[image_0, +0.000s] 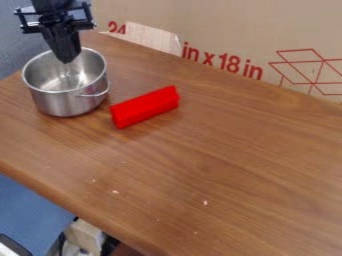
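Observation:
My gripper (63, 52) hangs over the steel pot (66, 98) at the upper left, its lower end at or just inside the rim; whether it is open or shut, or holds anything, is hard to make out. A long red block (144, 106) lies on its side on the wooden table, just right of the pot.
The wooden table (227, 180) is clear to the right and front. A cardboard box with red print (281, 40) stands along the back. A blue surface (27, 210) shows past the table's left edge.

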